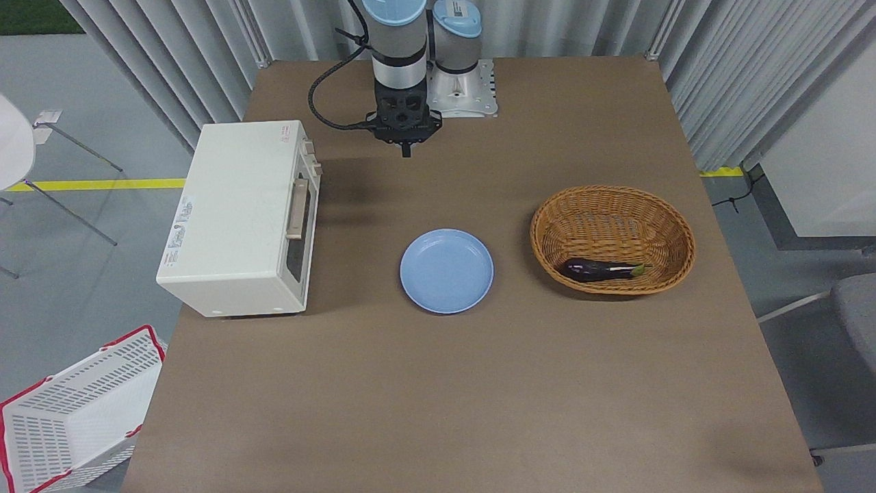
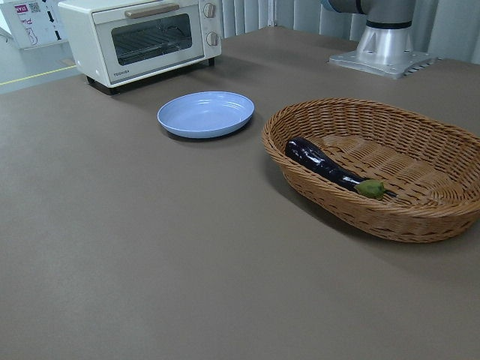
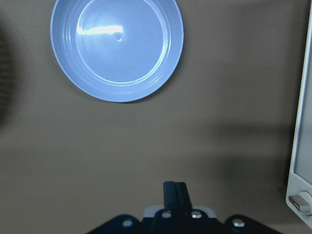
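A dark purple eggplant [image 1: 599, 270] [image 2: 322, 165] with a green stem lies in the front part of a brown wicker basket [image 1: 612, 226] [image 2: 390, 217]. An empty light blue plate [image 1: 445, 271] [image 2: 205, 115] [image 3: 117, 51] sits on the table between the basket and a white toaster oven [image 1: 222, 213] [image 2: 124, 45]. My gripper [image 1: 406, 152] is held over the table behind the plate, its fingers together, with nothing visible between them.
The oven's glass door is closed, its knobs [image 3: 301, 202] beside it. The table [image 1: 476, 394] is clear in front of the plate and basket. The arm's base stands at the back.
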